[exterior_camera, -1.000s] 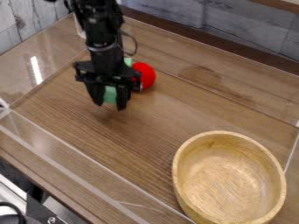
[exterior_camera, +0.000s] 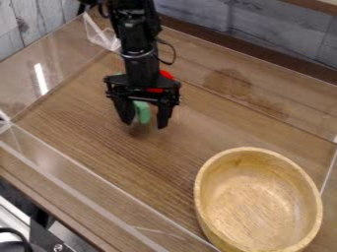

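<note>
My black gripper is low over the middle of the wooden table, open, around or just in front of a small green object that it partly hides. A red round object sits just behind the gripper on the right, also partly covered by the arm.
A large pale yellow bowl fills the front right of the table. A clear plastic item lies at the back left. The table's left edge meets a wall. The table's centre right and left are clear.
The arm has shifted right and forward from its place a second ago, coming over the red object and hiding more of it. The green object appears lower and slightly right.
</note>
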